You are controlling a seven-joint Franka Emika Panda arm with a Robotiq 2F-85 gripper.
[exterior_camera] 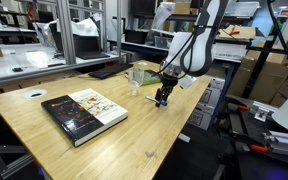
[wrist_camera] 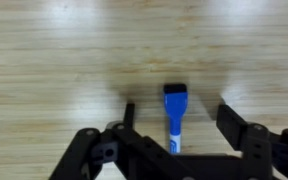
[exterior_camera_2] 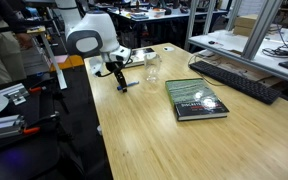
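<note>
A marker with a white barrel (exterior_camera: 151,97) and a blue end lies flat on the wooden table. In the wrist view its dark-tipped blue end (wrist_camera: 175,107) shows between my gripper's two fingers, with bare wood visible on either side. My gripper (exterior_camera: 162,99) points down at the marker, low over the tabletop; whether its tips touch the wood cannot be told. Its fingers stand part open, not in contact with the marker. In the second exterior view the gripper (exterior_camera_2: 121,87) covers one end of the marker (exterior_camera_2: 131,83).
A clear glass vessel (exterior_camera_2: 152,68) stands close behind the marker. Thick books (exterior_camera: 84,117) lie farther along the table, and a black keyboard (exterior_camera_2: 234,82) rests by the back edge. Bare wood (exterior_camera_2: 164,145) fills the front part of the table.
</note>
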